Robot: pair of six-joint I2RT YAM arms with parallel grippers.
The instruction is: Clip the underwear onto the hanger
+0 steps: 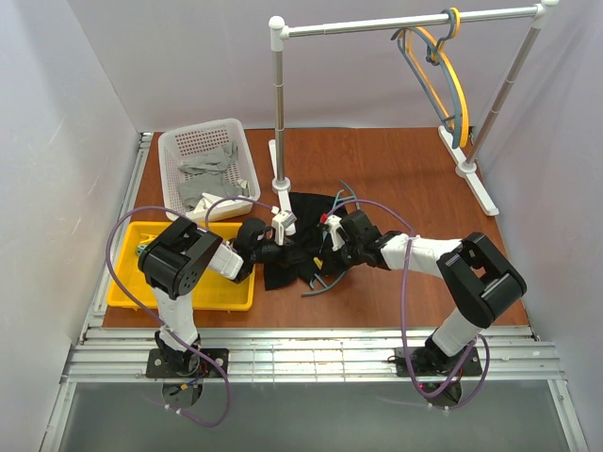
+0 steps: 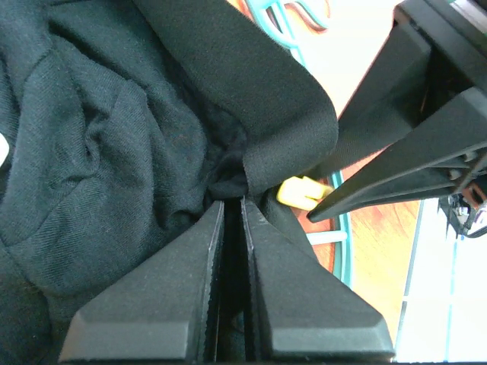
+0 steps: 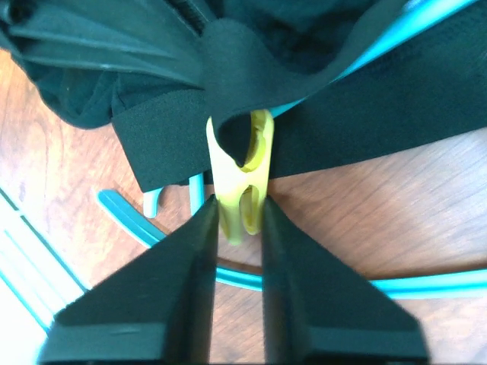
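Note:
Dark underwear (image 1: 306, 207) lies crumpled over a blue-grey hanger (image 1: 320, 287) on the wooden table. In the left wrist view my left gripper is closed on the dark fabric, near the waistband (image 2: 281, 129). In the right wrist view a yellow clip (image 3: 236, 167) on the hanger has a fold of dark fabric at its upper end, and my right gripper is at the clip's lower handles, its fingers around them. Whether the fold sits inside the clip's bite is unclear.
A yellow tray (image 1: 207, 297) is at the left front, with a white basket (image 1: 166, 160) of grey cloths behind it. A rack (image 1: 405, 23) with hangers stands at the back. The table's right side is clear.

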